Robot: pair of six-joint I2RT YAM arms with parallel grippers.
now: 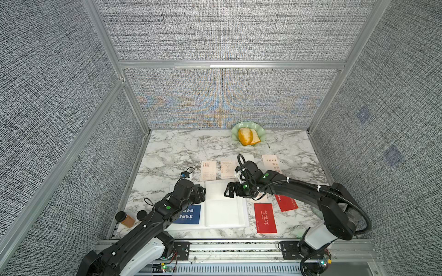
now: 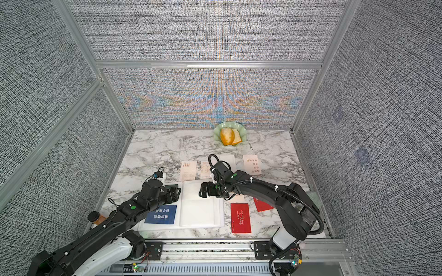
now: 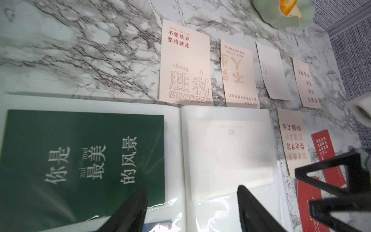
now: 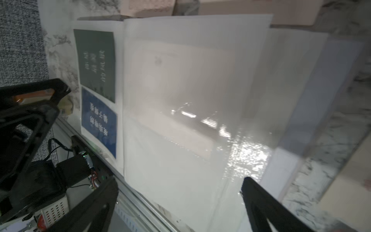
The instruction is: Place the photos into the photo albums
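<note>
An open album [image 3: 175, 154] holds a green card [image 3: 85, 162] and a blue card [image 4: 98, 121] on its left page. Its right page [image 4: 185, 147] has a pale card under a sheet. My left gripper is over the album, fingers apart, with nothing seen between them. My right gripper is open over the right page. Pale cards [image 3: 184, 63] lie behind the album; red cards [image 1: 264, 216] lie to its right.
A green dish [image 1: 239, 126] with bread stands at the back. Dark-lidded jars [image 1: 121, 216] stand at the front left. The back left of the marble table is clear.
</note>
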